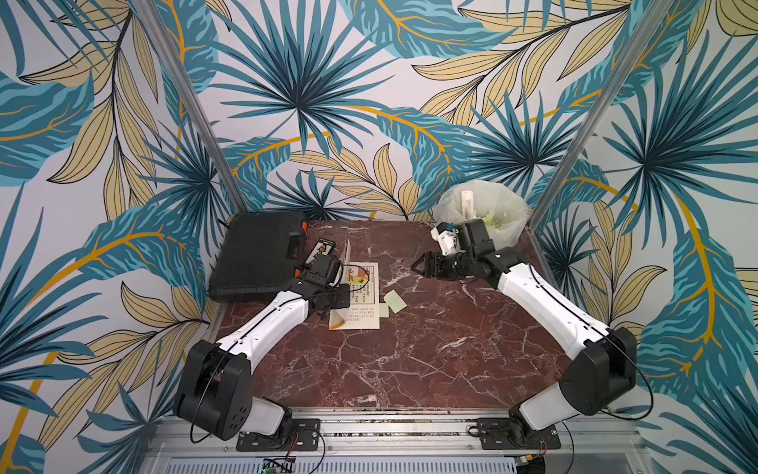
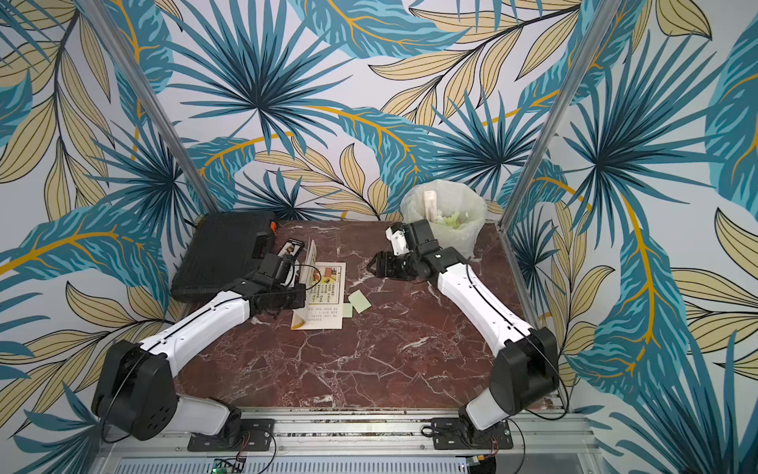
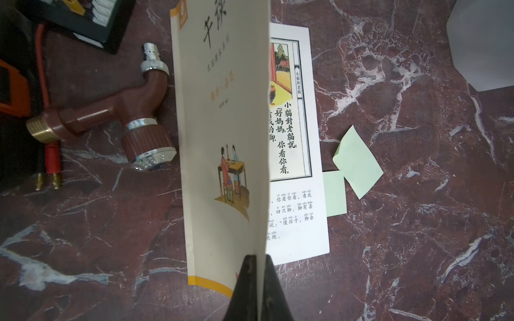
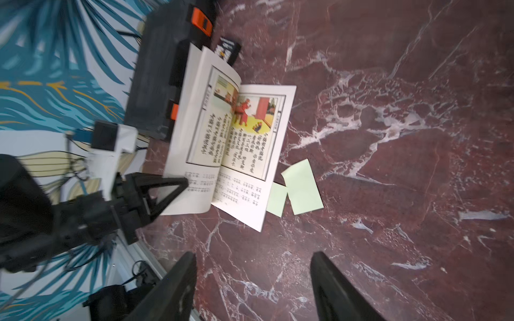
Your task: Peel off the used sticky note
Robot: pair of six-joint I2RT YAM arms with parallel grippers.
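Note:
A booklet (image 3: pixel 225 123) stands partly raised, its cover and leaves gripped near the bottom by my left gripper, which is shut on it. Its open printed page (image 4: pixel 251 139) lies on the table. Two pale green sticky notes lie at the booklet's right side: one (image 3: pixel 356 160) loose-looking with a curled corner, the other (image 3: pixel 334 203) partly under the page's edge. My right gripper hangs open above the table, right of the notes, nothing between its fingers.
A black case (image 1: pixel 256 252), a brown tap (image 3: pixel 107 112) and cables lie left of the booklet. A lined bin (image 2: pixel 458 237) stands at the back right. The marble table (image 1: pixel 442 347) is clear in front and at right.

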